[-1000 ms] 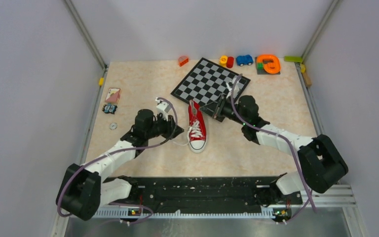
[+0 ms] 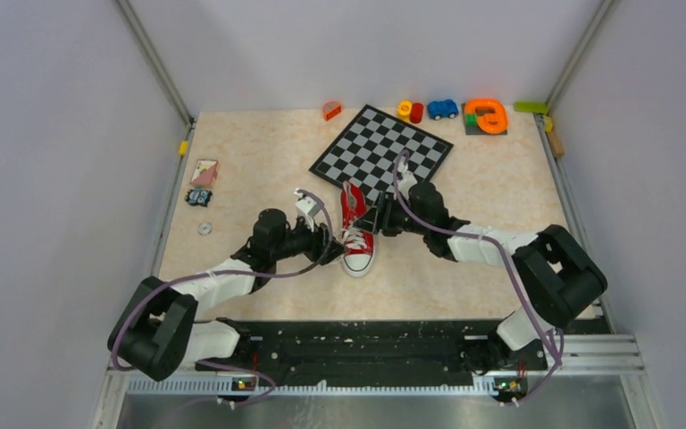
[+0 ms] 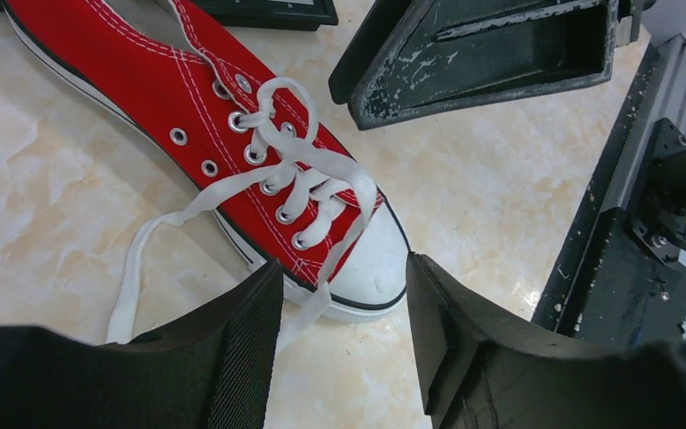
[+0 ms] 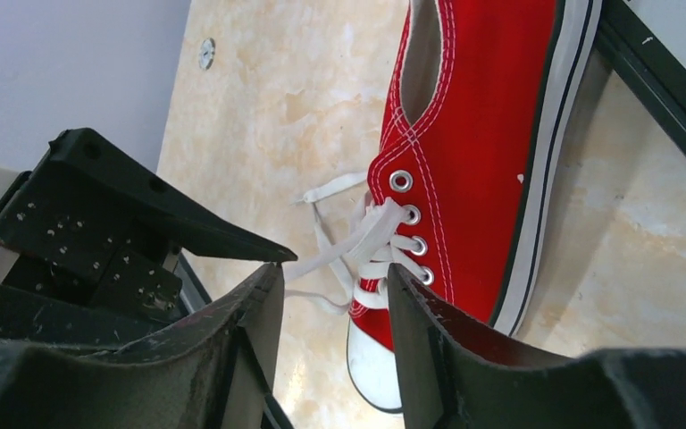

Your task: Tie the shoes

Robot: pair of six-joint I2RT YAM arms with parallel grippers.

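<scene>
One red sneaker (image 2: 357, 259) with a white toe lies mid-table, toe toward the front edge. White laces (image 3: 322, 161) run through its eyelets, with a loop over the tongue and two loose ends trailing across the left side. My left gripper is open at the sneaker's left near the toe; one lace end passes down between its fingers, not clamped. Over the laces from the right, my right gripper stands open. A lace strand (image 4: 330, 256) reaches toward its left finger and is partly hidden there. Only one shoe is in view.
A checkered board (image 2: 330, 170) lies behind the sneaker, close to its heel. Toys, among them a blue car (image 2: 443, 109) and an orange ring (image 2: 486, 104), line the back edge. The table front right is clear. The two grippers are close together.
The left gripper has shifted slightly right, closer to the shoe. The sneaker has stayed in place.
</scene>
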